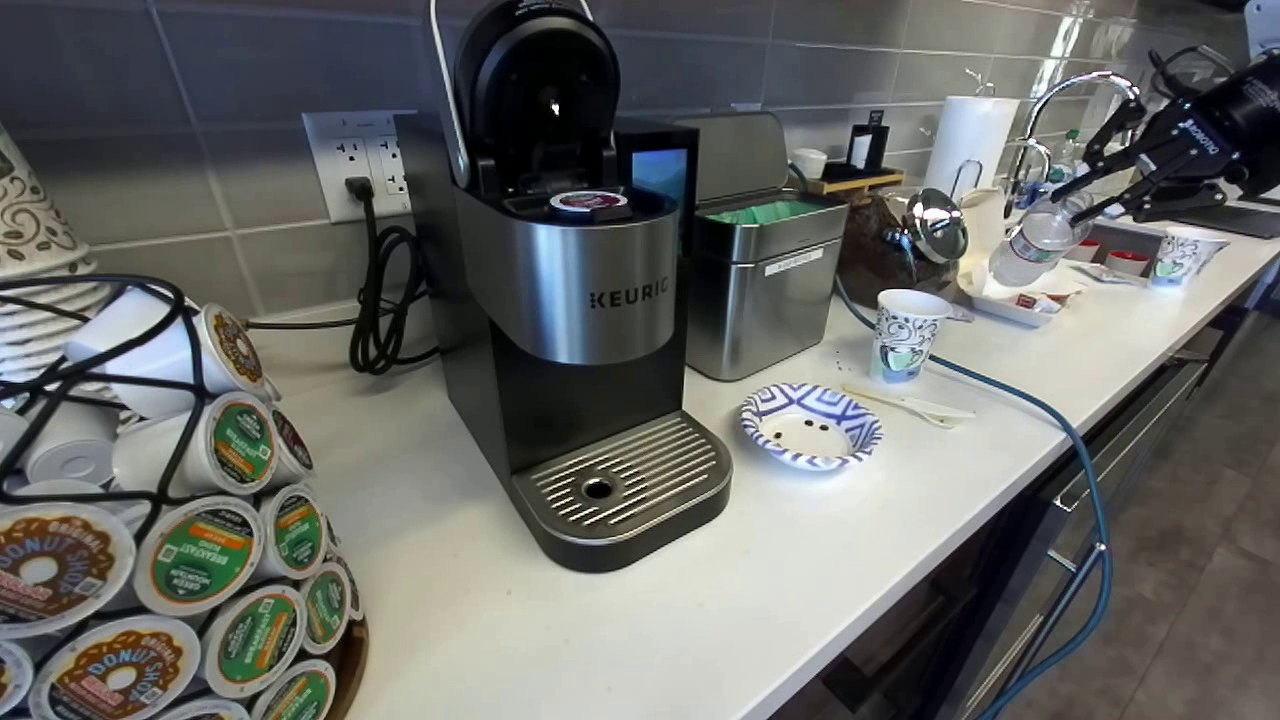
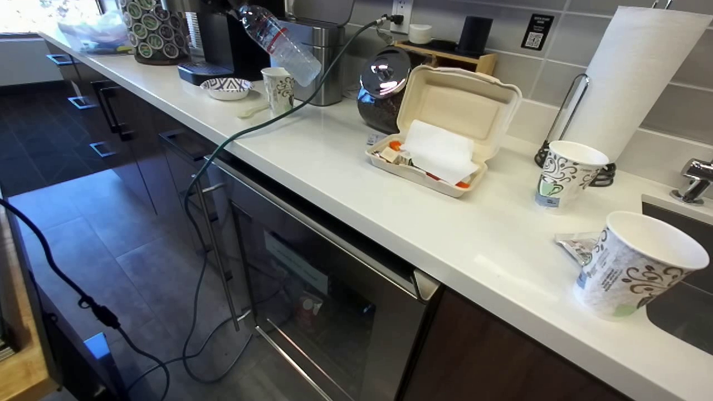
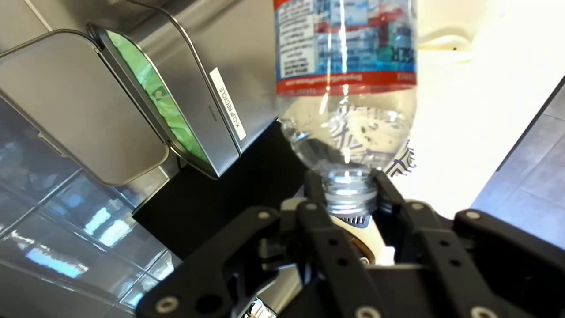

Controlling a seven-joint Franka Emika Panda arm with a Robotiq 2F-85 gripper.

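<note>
A clear plastic bottle (image 3: 347, 127) with a red and blue label is held by its neck in my gripper, whose black fingers close on both sides of it. In exterior view 1 the gripper (image 1: 1062, 206) is at the upper right, and the bottle (image 1: 1034, 246) hangs tilted from it, its base down and to the left. Exterior view 2 shows the bottle (image 2: 281, 43) slanting above the counter near a patterned paper cup (image 2: 278, 89); the gripper is mostly cut off at the top there. Whether bottle and cup touch cannot be told.
The coffee maker (image 1: 564, 276) stands open with a pod in its top. A steel bin (image 1: 768, 294), a patterned bowl (image 1: 811, 426) and a paper cup (image 1: 905, 334) share the counter. A blue-green cable (image 1: 1020, 396) crosses its edge. A food box (image 2: 428, 177) sits farther along.
</note>
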